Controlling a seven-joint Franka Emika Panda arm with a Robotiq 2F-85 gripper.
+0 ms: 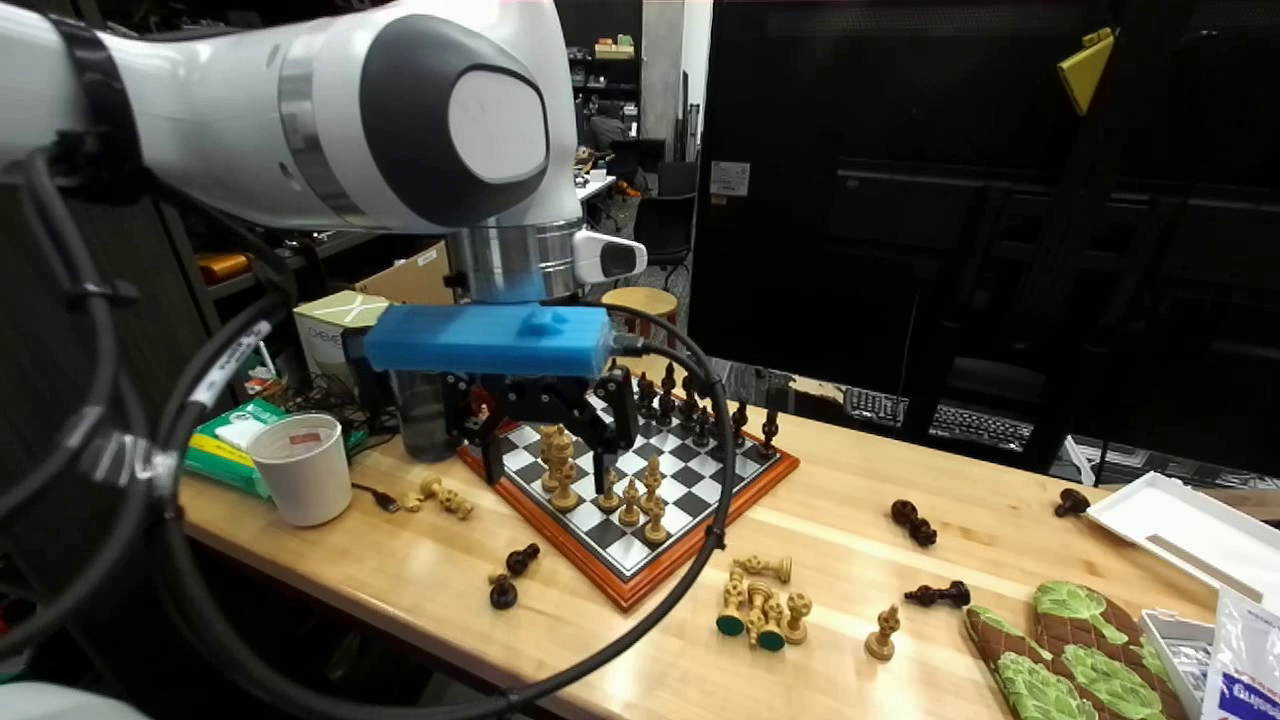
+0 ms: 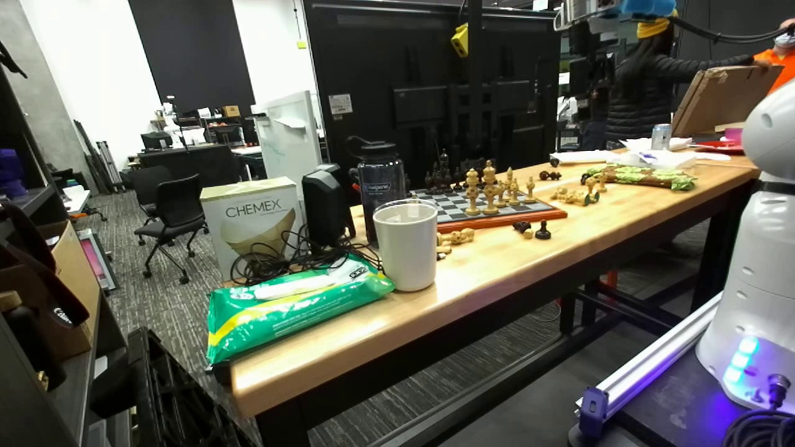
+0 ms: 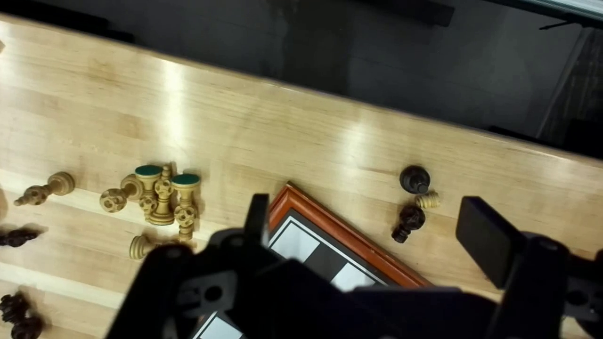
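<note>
A chessboard (image 1: 618, 577) with a reddish wooden border lies on the table. Pale chess pieces (image 1: 563, 485) stand along its near side, and dark ones (image 1: 703, 427) along its far side. My gripper (image 1: 547, 470) hangs over the board's left part, open, with nothing between its fingers. In the wrist view its two dark fingers (image 3: 487, 240) stand wide apart, and a corner of the board shows between them. Two dark pieces and a small pale one (image 3: 427, 199) lie or stand near the table's front edge. Pale pieces (image 1: 763, 606) lie in a cluster right of the board.
A white cup (image 2: 406, 253), a green wipes pack (image 2: 290, 305) and a dark bottle (image 2: 381, 182) stand left of the board. Patterned mitts (image 1: 1080, 654) and a white tray (image 1: 1182, 528) are at the right. The table's front strip is mostly bare.
</note>
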